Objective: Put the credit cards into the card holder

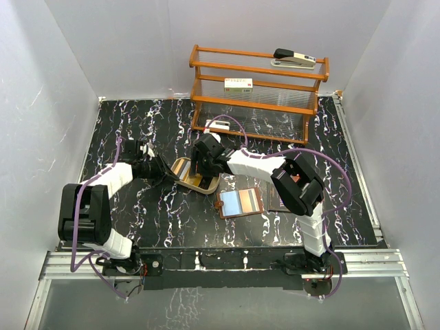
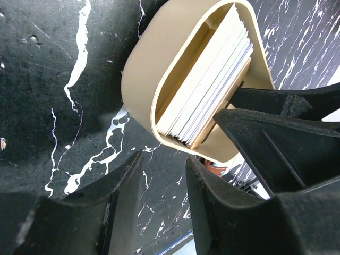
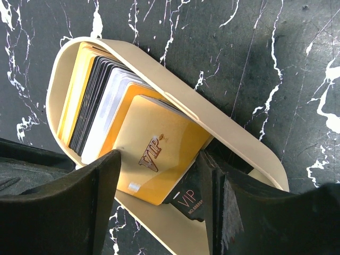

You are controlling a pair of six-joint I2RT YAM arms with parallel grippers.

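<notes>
A cream oval tray (image 1: 208,191) holds a row of cards standing on edge, their white edges (image 2: 204,79) packed together in the left wrist view. My right gripper is over the tray, its fingers apart on either side of a leaning gold VIP card (image 3: 154,141). A black VIP card (image 3: 188,196) lies partly under that one. Beside the tray's left end, my left gripper is part open, with only dark tabletop showing between its fingers. The brown card holder (image 1: 223,214) lies open to the right, with blue and tan cards showing.
Behind stands a wooden rack (image 1: 254,93) with a stapler (image 1: 294,59) and a small box (image 1: 238,84) on it. A dark flat item (image 1: 275,199) lies partly under the right arm. The table's front left is clear.
</notes>
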